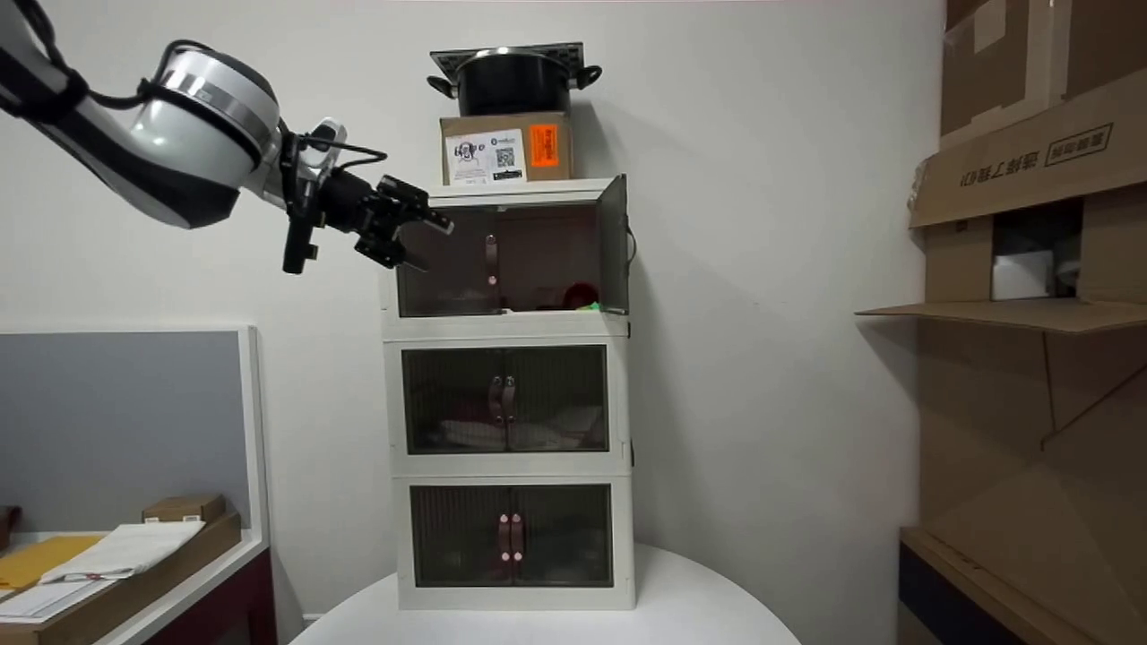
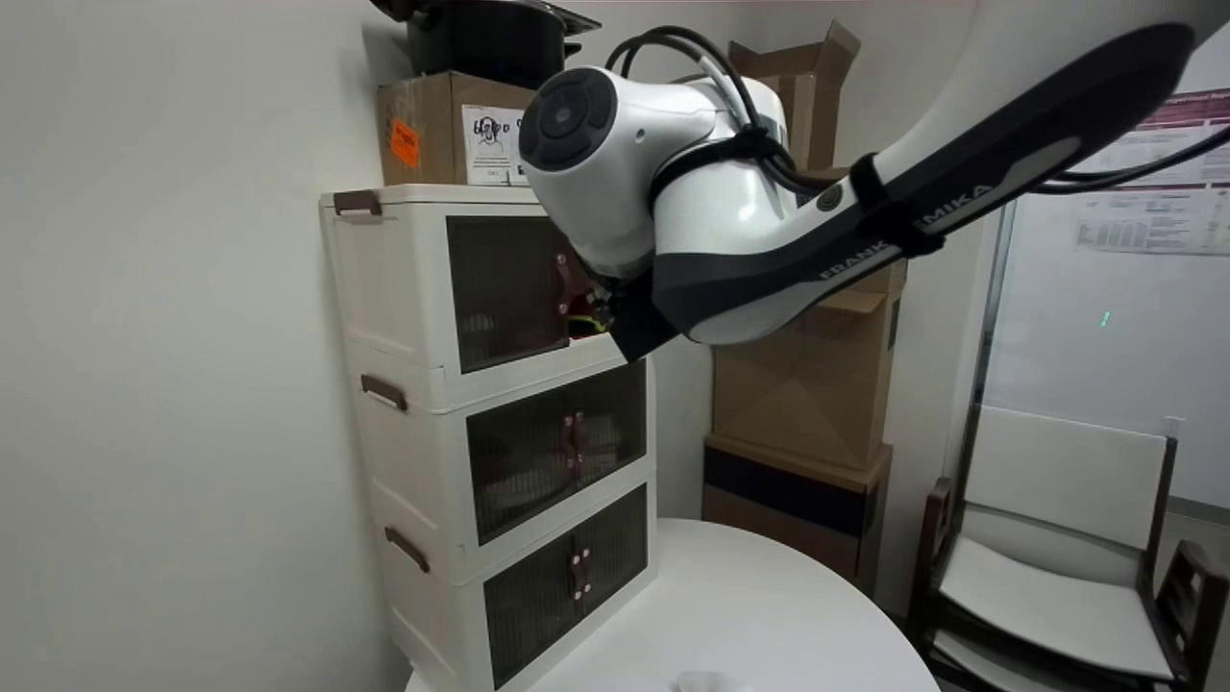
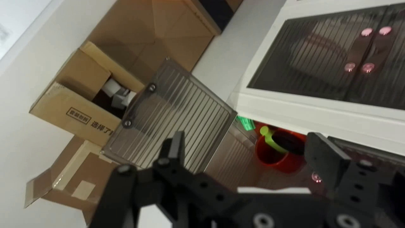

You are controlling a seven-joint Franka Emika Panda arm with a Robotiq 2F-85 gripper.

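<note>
My gripper (image 1: 430, 245) is open before the left part of the top cabinet compartment, its fingers pointing right. In the wrist view a wide gap with nothing held separates the two fingers (image 3: 328, 159). The compartment's right door (image 3: 178, 117) stands swung out, while its left door (image 1: 446, 263) is closed. Inside lies a red cup-like container (image 3: 269, 150), with a light-green and black item (image 3: 271, 140) across its mouth. Beside it is a small bright green object (image 3: 246, 123). In exterior view 2 the arm hides the gripper's fingers.
Two lower compartments (image 1: 513, 462) have their doors closed. A cardboard box (image 1: 489, 147) with a black pot (image 1: 513, 86) sits on top of the cabinet. Large cardboard boxes (image 1: 1032, 430) stand at the right. The white round table (image 1: 699, 597) is mostly clear.
</note>
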